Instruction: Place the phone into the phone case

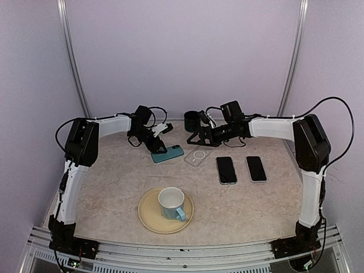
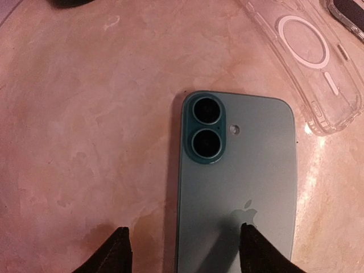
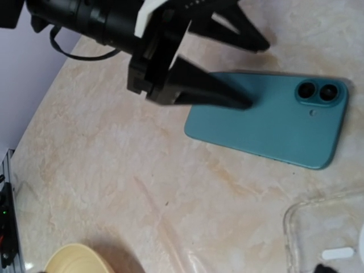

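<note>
A teal phone (image 1: 173, 152) (image 2: 239, 159) (image 3: 273, 125) lies back-up on the table, cameras toward the clear case. My left gripper (image 1: 158, 147) is open just over the phone, one finger by its side and the other over its back in the left wrist view. The transparent case (image 1: 198, 157) (image 2: 310, 74) (image 3: 318, 233) with a white ring lies just right of the phone. My right gripper (image 1: 199, 136) stands open above the back edge of the case, holding nothing.
Two dark phones (image 1: 226, 170) (image 1: 256, 169) lie to the right. A beige plate (image 1: 148, 210) with a blue-white mug (image 1: 172, 202) sits at the front. A dark cup (image 1: 192, 119) stands behind the case. The middle-left table is clear.
</note>
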